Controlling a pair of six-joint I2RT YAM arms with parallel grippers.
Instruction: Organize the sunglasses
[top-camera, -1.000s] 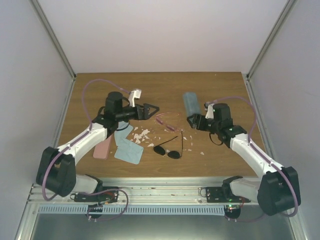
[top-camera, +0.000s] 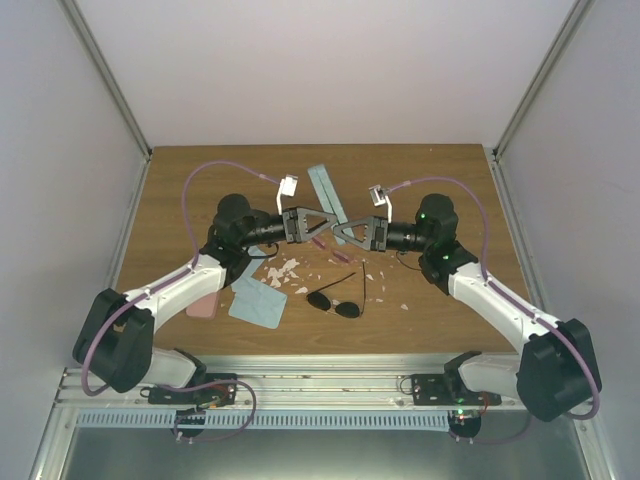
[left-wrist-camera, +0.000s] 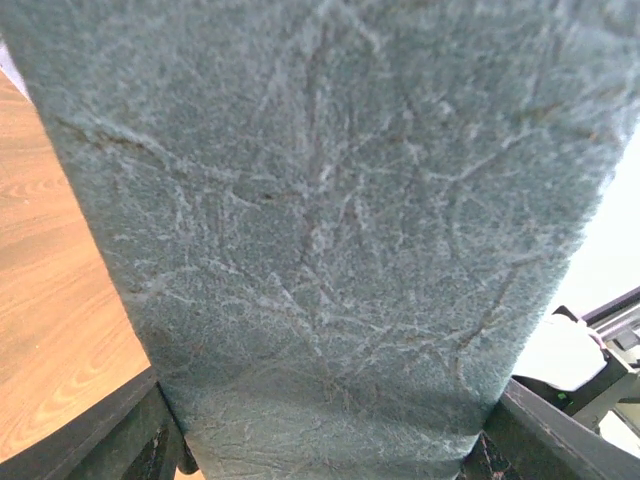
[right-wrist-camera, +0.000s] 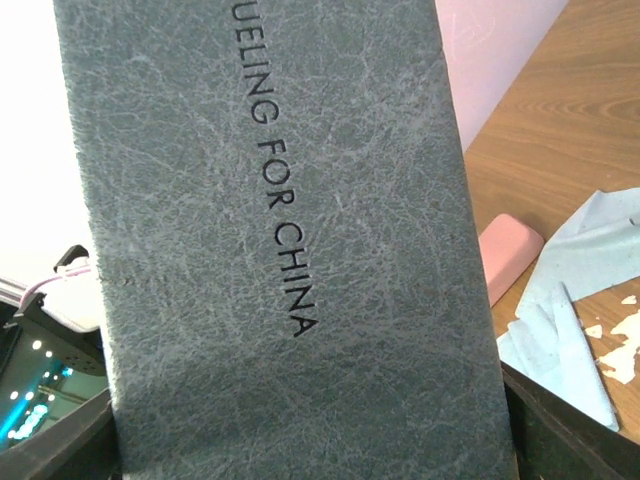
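Note:
A grey textured glasses case (top-camera: 324, 188) is held up between the two arms above the middle of the table. My left gripper has a finger beside each edge of the case; whether they press on it I cannot tell. From the right, my right gripper is closed around the case, whose lettered face fills the right wrist view. Black sunglasses (top-camera: 347, 309) lie on the table with their arms spread open. Under the grippers lies a pair of reddish glasses (top-camera: 342, 257), partly covered by the left fingers.
A pink case (right-wrist-camera: 508, 252) lies at the table's left side, near light blue cloths (top-camera: 258, 303). Pale scraps (top-camera: 283, 270) are scattered beside the cloths. Bare wood (top-camera: 430, 325) shows at the front right. The two grippers are almost touching.
My right gripper has carried the grey case leftwards to the middle, and the case has tilted. My left gripper has moved right to meet it; both grippers have risen.

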